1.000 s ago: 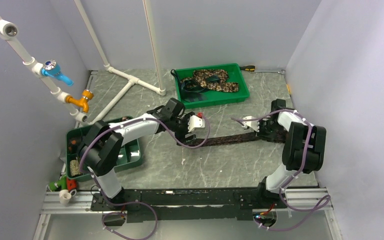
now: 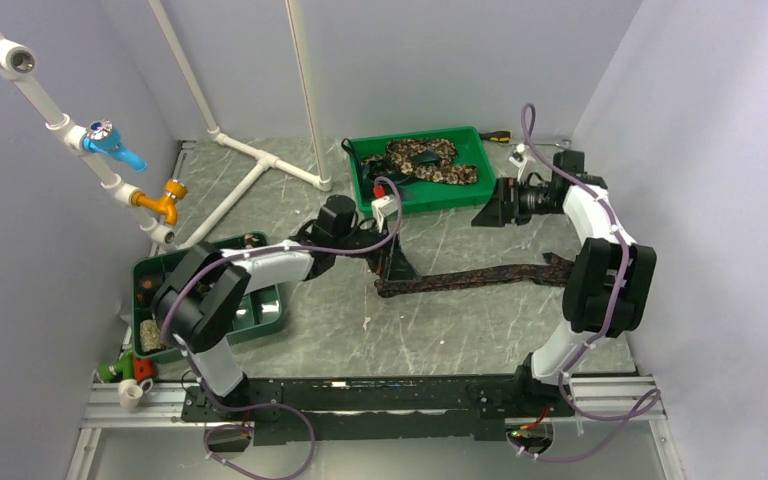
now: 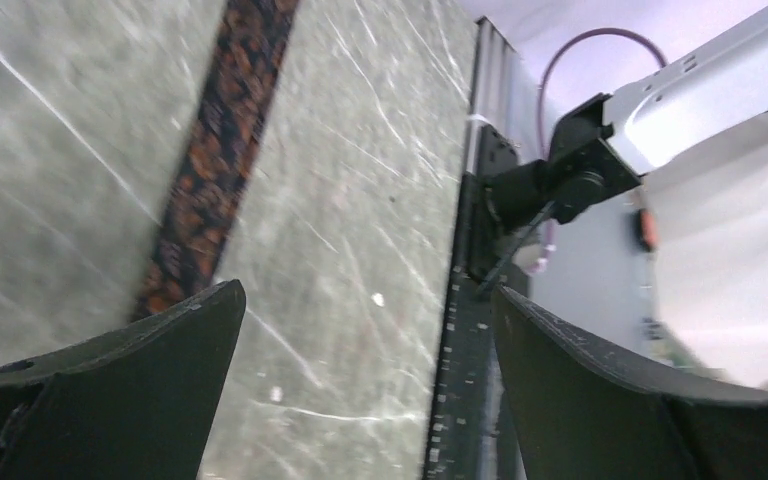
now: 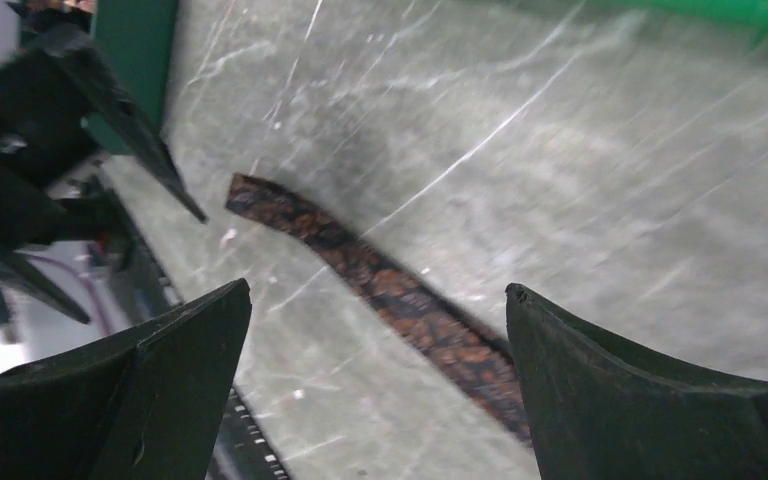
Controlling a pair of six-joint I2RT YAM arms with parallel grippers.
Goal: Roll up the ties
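A long patterned brown-black tie [image 2: 470, 277] lies stretched flat across the middle of the table, its wider, bunched end at the right; it also shows in the left wrist view [image 3: 210, 170] and right wrist view [image 4: 400, 300]. My left gripper [image 2: 390, 258] hovers by the tie's left end, open, with the tie between and beyond its fingers in its wrist view, not held. My right gripper [image 2: 500, 208] is raised above bare table behind the tie's right part, open and empty.
A green tray [image 2: 425, 200] with more patterned ties stands at the back. A dark green divided box [image 2: 270, 320] is at the left, near white pipes [image 2: 230, 208] with taps. The front middle of the table is mostly clear.
My right gripper has risen away from the tie's right end toward the back. My left gripper has shifted slightly near the tie's left end.
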